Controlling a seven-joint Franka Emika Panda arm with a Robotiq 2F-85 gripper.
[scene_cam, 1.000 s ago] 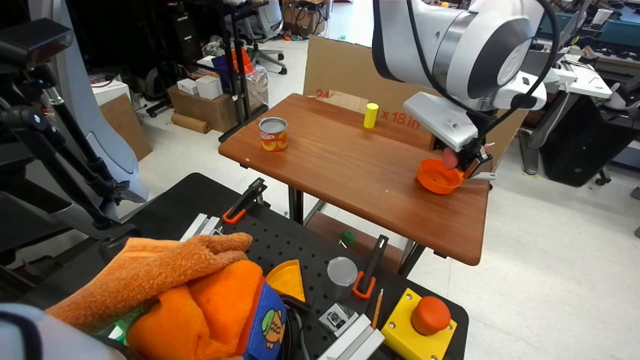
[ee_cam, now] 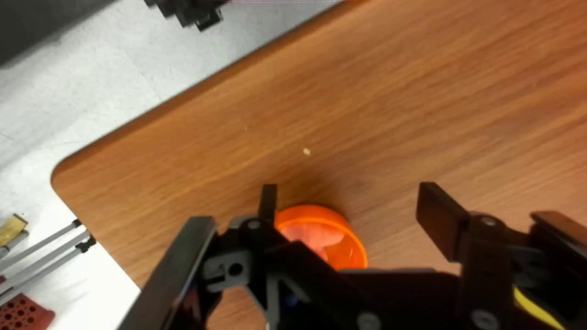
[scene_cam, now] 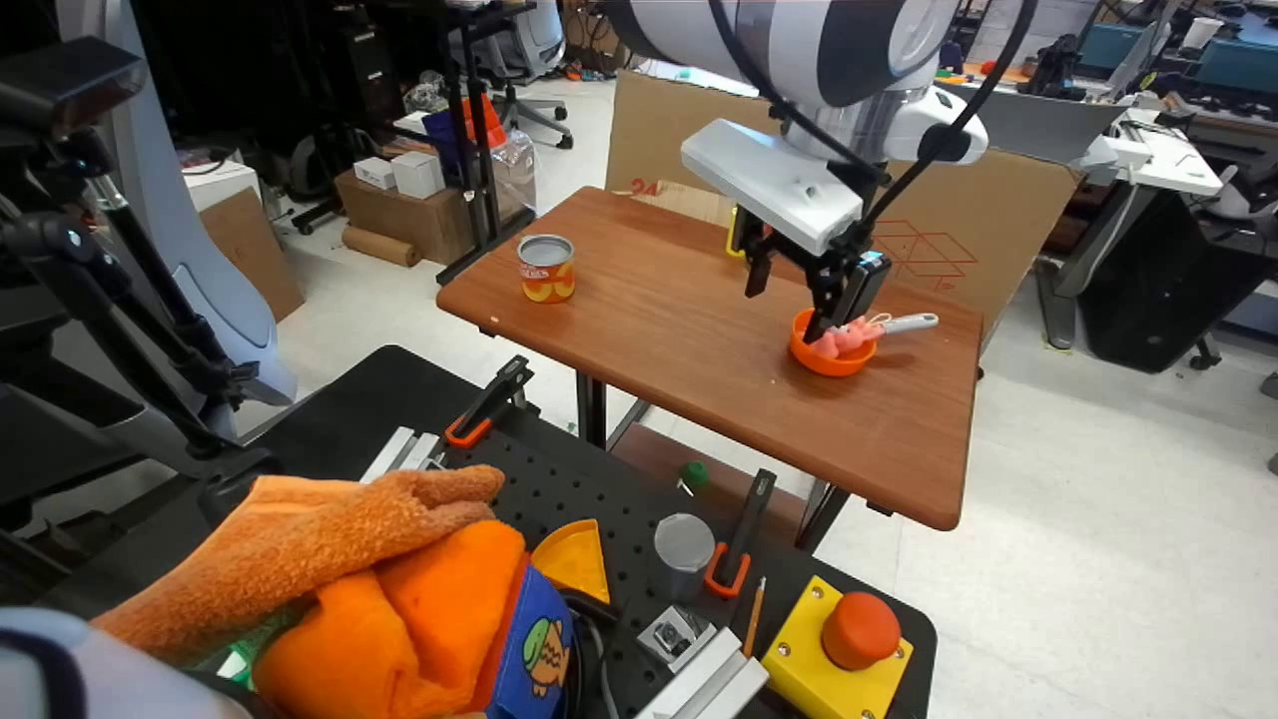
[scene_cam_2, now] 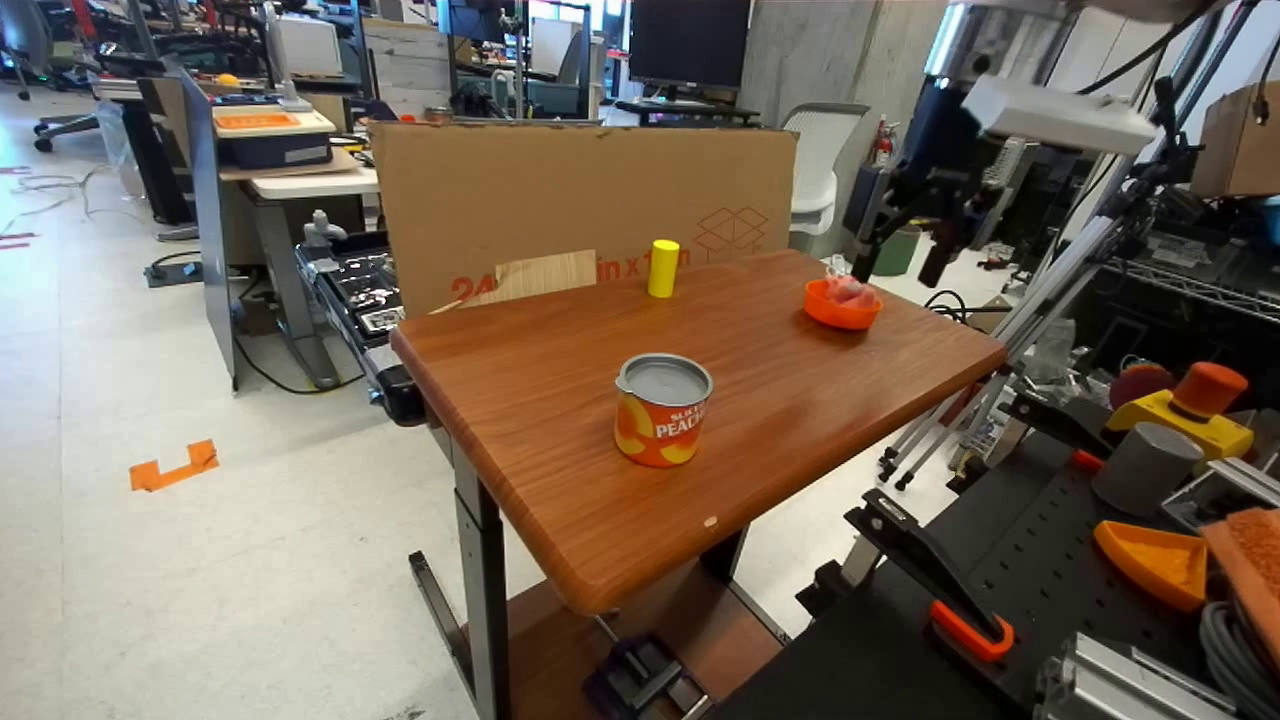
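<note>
An orange bowl stands near the right end of the wooden table, with a soft pink object lying in it. A light grey handle sticks out at the bowl's far right side; whether it belongs to the bowl I cannot tell. Just above and left of the bowl is my gripper, its fingers partly open. In the wrist view the gripper shows nothing between its fingertips, and the left finger partly covers the bowl. Pink shows inside that bowl.
A peach can sits toward the table's other end. The yellow cylinder stands at the back edge, before a cardboard panel. Bare wood lies in the middle of the table.
The gripper has moved left from beside the bowl's right side. The pink object, previously up at the gripper, now lies in the bowl. The bowl has shifted left.
</note>
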